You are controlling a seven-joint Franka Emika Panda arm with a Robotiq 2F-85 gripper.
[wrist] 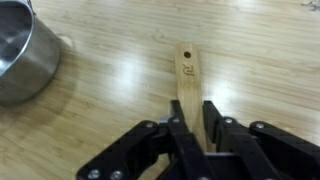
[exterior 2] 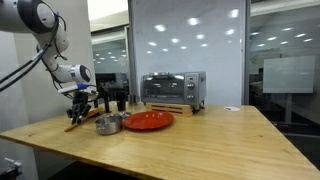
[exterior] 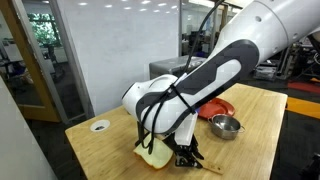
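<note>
My gripper [exterior: 188, 158] is low over the wooden table, shut on a flat wooden utensil [wrist: 189, 72]. In the wrist view its plain handle end, with a small dark mark, points away from the fingers. A short length of it shows right of the gripper in exterior view 1; its other end is hidden. Just left of the gripper lies a pale yellow slice with a brown edge, like bread [exterior: 154, 153], partly covered by the arm. In exterior view 2 the gripper [exterior 2: 76, 113] is at the table's left end, the utensil slanting below it.
A steel pot [exterior: 226, 126] stands right of the gripper, near a red plate [exterior 2: 148, 121]. Behind is a toaster oven [exterior 2: 173, 88]. A small white disc [exterior: 99, 125] lies at the left. The table's right part is clear in exterior view 2.
</note>
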